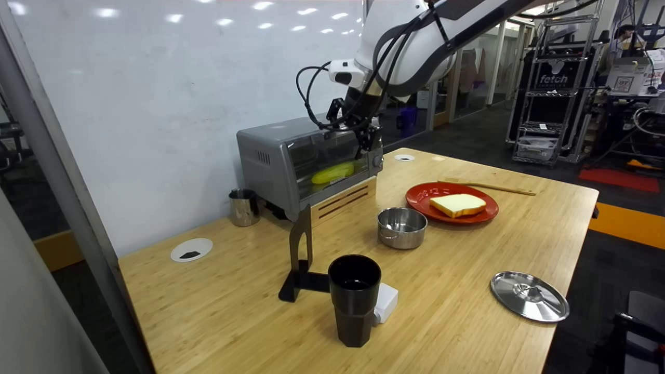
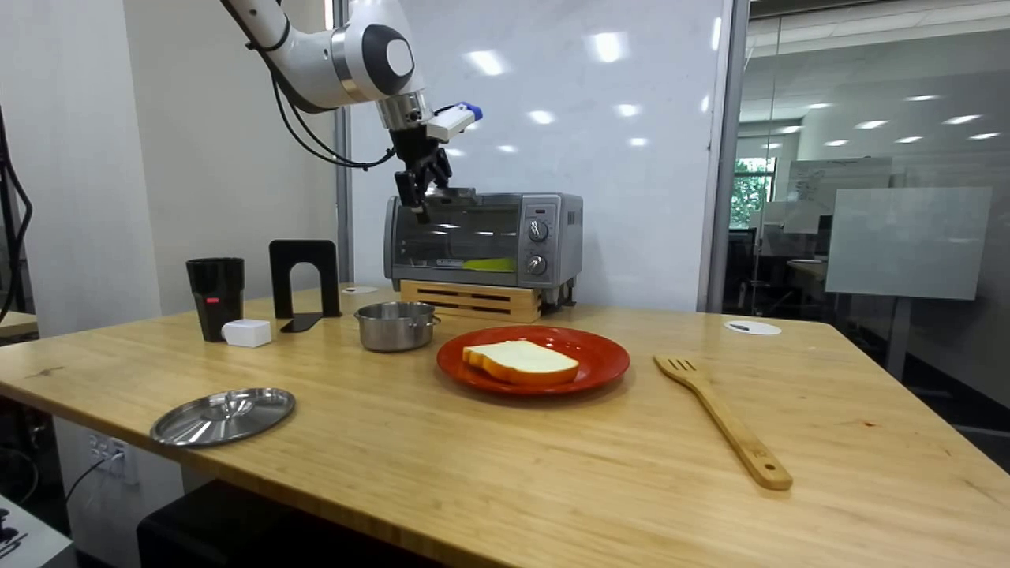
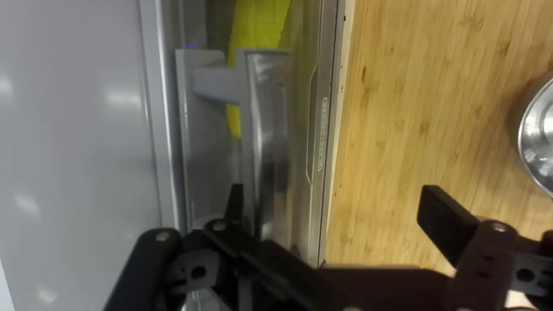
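A grey toaster oven (image 1: 265, 152) stands on a wooden riser against the white wall, its glass door shut. Through the glass shows a yellow-green object (image 1: 332, 172). My gripper is open at the oven's upper front. In the wrist view, the door handle (image 3: 267, 140) runs between its fingers, close to the left one, which seems to be on the door side of the bar. The other finger (image 3: 446, 223) is well out over the table. Whether the left finger touches the handle, I cannot tell. Exterior view 2 has the gripper (image 2: 424, 194) near the handle's left end.
A steel pot (image 2: 395, 326) and a red plate (image 2: 606, 364) with a bread slice (image 2: 522, 360) stand before the oven. Around them are a wooden fork (image 2: 724, 416), a lid (image 2: 224, 416), a black cup (image 1: 354, 299), a black stand (image 1: 302, 249) and a steel cup (image 1: 243, 208).
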